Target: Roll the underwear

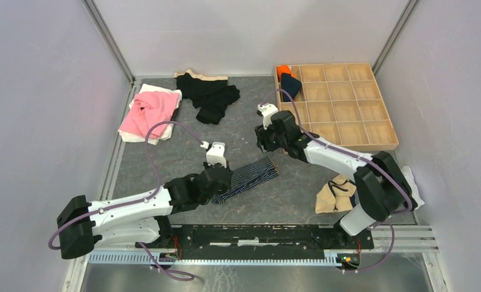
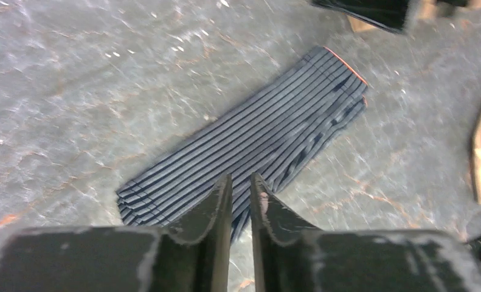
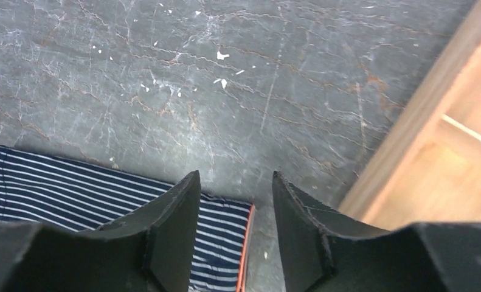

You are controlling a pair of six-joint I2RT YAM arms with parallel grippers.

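Note:
The dark blue, white-striped underwear (image 1: 254,175) lies as a long folded strip, slanting across the middle of the table. In the left wrist view the underwear (image 2: 244,131) shows whole, with an orange-edged far end. My left gripper hovers over its lower left part, fingers a little open and no cloth visibly pinched between them. In the right wrist view the orange-edged end of the underwear (image 3: 225,228) shows between the fingers of my right gripper. That gripper is open wider, just behind the strip's right end.
At the back right stands a wooden compartment box (image 1: 347,100) holding a navy roll and an orange item. Black clothing (image 1: 207,97) and a pink garment pile (image 1: 148,112) lie at the back left. Beige cloth (image 1: 336,194) rests at the front right.

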